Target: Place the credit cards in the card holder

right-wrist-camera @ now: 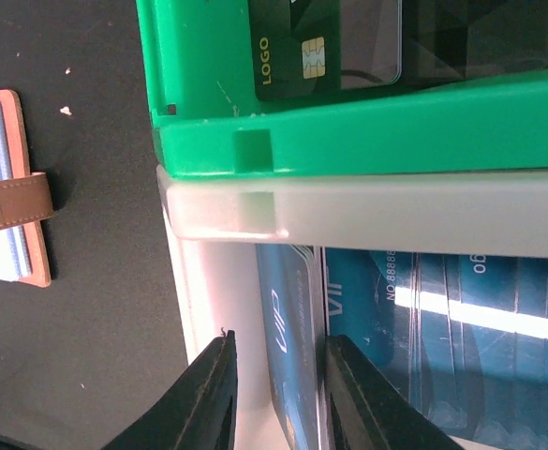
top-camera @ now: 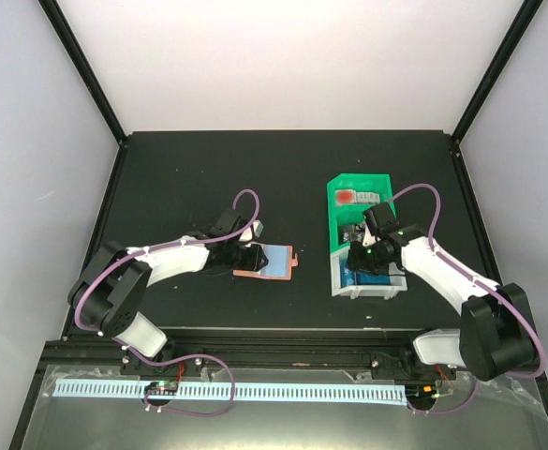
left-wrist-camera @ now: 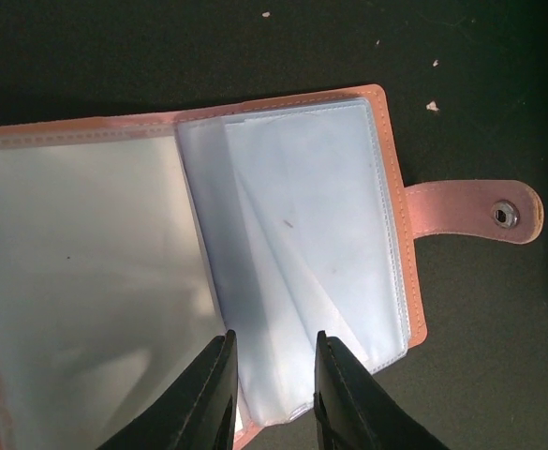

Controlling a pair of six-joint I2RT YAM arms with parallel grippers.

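Note:
The open card holder [left-wrist-camera: 409, 272], pinkish with clear sleeves and a snap strap [left-wrist-camera: 461, 208], lies flat on the dark table. Above its right-hand sleeves hangs my left gripper, fingers apart and nothing between them. In the white bin [right-wrist-camera: 227, 211], several blue cards [right-wrist-camera: 290, 328] stand on edge near the left wall, while more blue cards [right-wrist-camera: 451, 328] lie to their right. My right gripper reaches down here with parted fingers, the standing cards showing between them. Its right finger appears close against those cards; whether it touches cannot be told.
Behind the white bin stands a green bin [top-camera: 360, 178] with a dark card [right-wrist-camera: 330, 56] and red-and-white cards [top-camera: 356, 197] in it. Bare table [top-camera: 227, 169] stretches behind the holder and between it and the bins.

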